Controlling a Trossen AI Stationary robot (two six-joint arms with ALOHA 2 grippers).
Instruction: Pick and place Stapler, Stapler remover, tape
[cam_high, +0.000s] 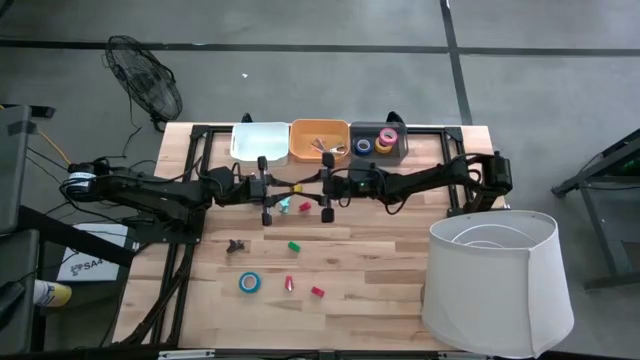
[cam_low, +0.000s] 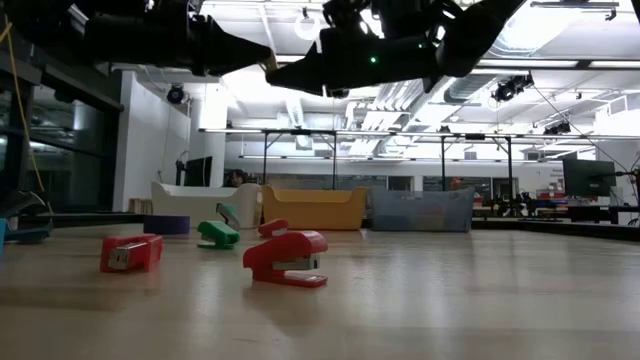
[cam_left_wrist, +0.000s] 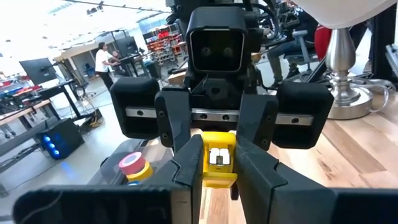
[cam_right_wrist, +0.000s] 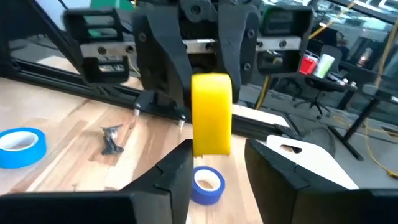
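The small yellow stapler is clamped in my left gripper, raised over the table in the low view. My right gripper faces it from the other side, open, its fingers (cam_right_wrist: 171, 165) parted with a gap on either side of the stapler's near end. On the table lie red staplers (cam_high: 289, 283), a green stapler (cam_high: 294, 246), a teal tape roll (cam_high: 249, 282) and a dark stapler remover (cam_high: 235, 246). A blue tape roll (cam_right_wrist: 207, 185) shows below the yellow stapler in the right wrist view.
Along the back edge stand a white bin (cam_high: 259, 138), an orange bin (cam_high: 305, 127) with scissors in it, and a grey bin (cam_high: 402, 146) with tape rolls. A large white lampshade (cam_high: 495, 285) covers the front right corner. The table's front middle has two red staplers on it.
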